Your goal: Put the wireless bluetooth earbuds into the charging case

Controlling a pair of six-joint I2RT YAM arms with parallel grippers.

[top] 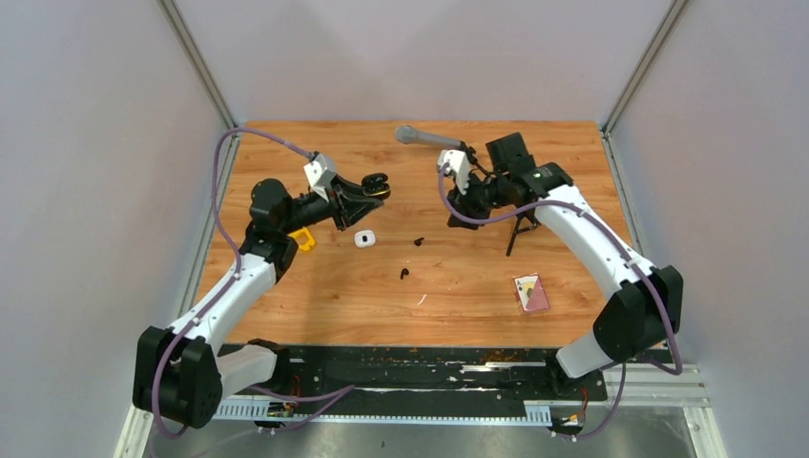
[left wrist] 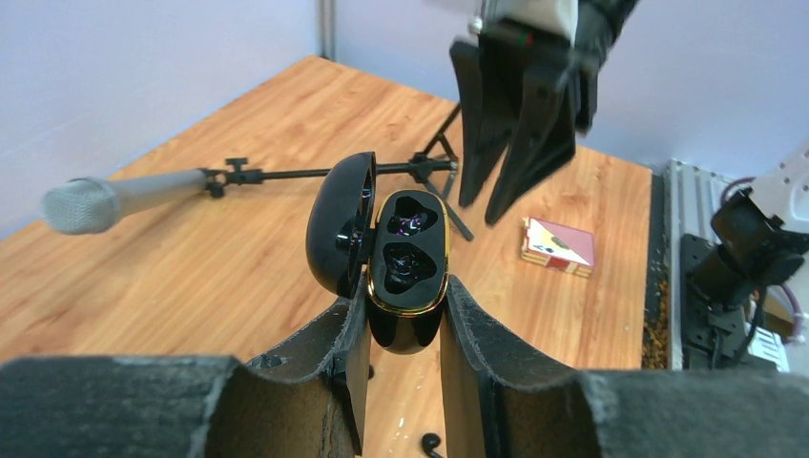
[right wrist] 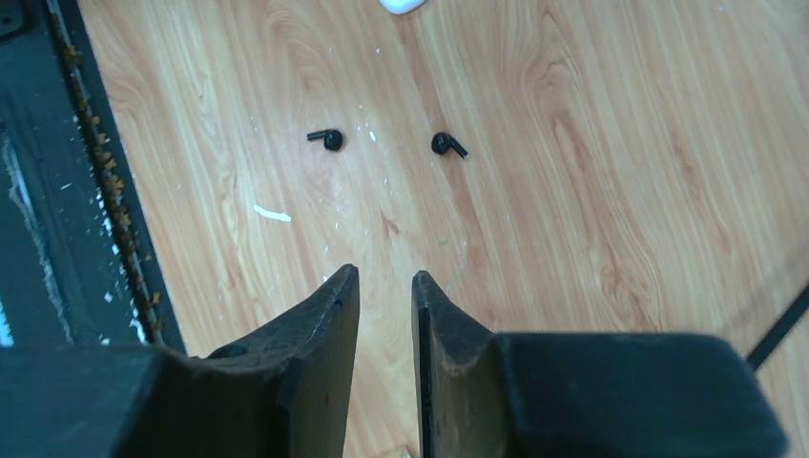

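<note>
My left gripper [top: 367, 200] holds the black charging case [left wrist: 408, 262] upright, shut on it; the lid is raised and two empty-looking earbud wells face the camera. On the wood table lie two small black earbuds, one nearer the front [right wrist: 325, 137] [top: 404, 274], the other [right wrist: 445, 144] [top: 419, 241] farther back. My right gripper is over the table to the right of the case, pointing down toward the earbuds' area, its fingers a little apart with nothing seen between them.
A grey microphone [top: 420, 135] on a black stand occupies the back right. A card box [top: 530, 293] lies at front right, a white case [top: 364, 239] and a yellow object [top: 305, 239] at left. The front middle is mostly clear.
</note>
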